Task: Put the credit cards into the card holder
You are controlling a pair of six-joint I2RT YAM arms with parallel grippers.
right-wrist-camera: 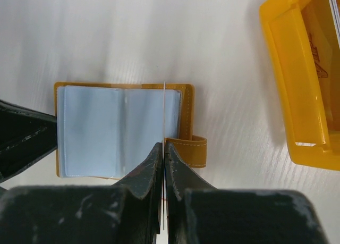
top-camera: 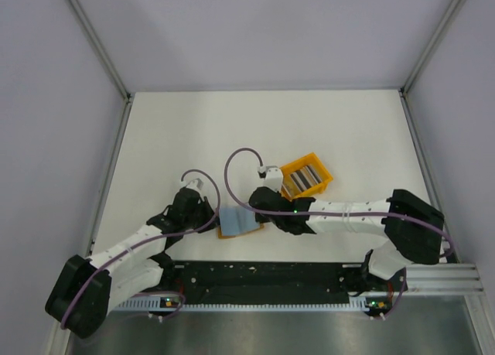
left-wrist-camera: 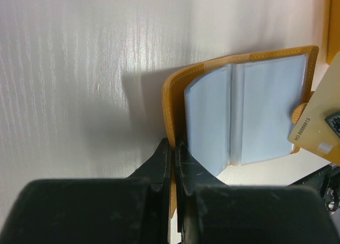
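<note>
The brown card holder (top-camera: 240, 222) lies open at the front of the table, its two pale clear sleeves (right-wrist-camera: 93, 129) showing. My left gripper is shut on the holder's left edge, whose brown stitched border runs into the fingers. My right gripper is shut on a gold card, which appears edge-on as a thin upright line above the holder's right sleeve. In the left wrist view, the gold card (left-wrist-camera: 317, 122) shows its printed number, with the dark tip of my right gripper's finger on it at the right border. Whether it touches the sleeve, I cannot tell.
Behind and right of the holder stands a yellow basket (top-camera: 323, 163) with several cards (top-camera: 304, 179) standing in it. The holder's clasp strap (right-wrist-camera: 186, 151) sticks out on its right side. White table lies free at the back and left.
</note>
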